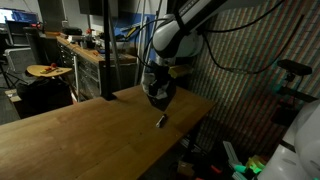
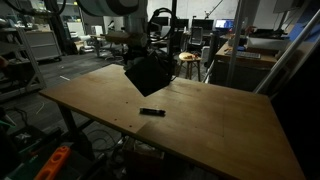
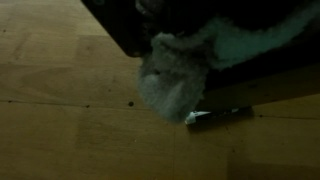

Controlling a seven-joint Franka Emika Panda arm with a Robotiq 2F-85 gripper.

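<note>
A grey fuzzy item (image 3: 175, 80) fills the upper middle of the wrist view, and a pale teal patch shows on the dark material beside it. My gripper (image 1: 160, 92) is over the far right part of the wooden table, with its fingers hard to make out in the dark. It looks shut on the fuzzy item. A broad dark shape (image 2: 150, 78) appears at that place in exterior view 2; which part is gripper and which is held, I cannot tell. On the table lies a small dark object (image 2: 152, 112) with a light end, apart from the gripper.
Most of the tabletop (image 2: 220, 125) is bare. A workbench (image 1: 90, 65) and a stool (image 1: 45, 71) stand in the background.
</note>
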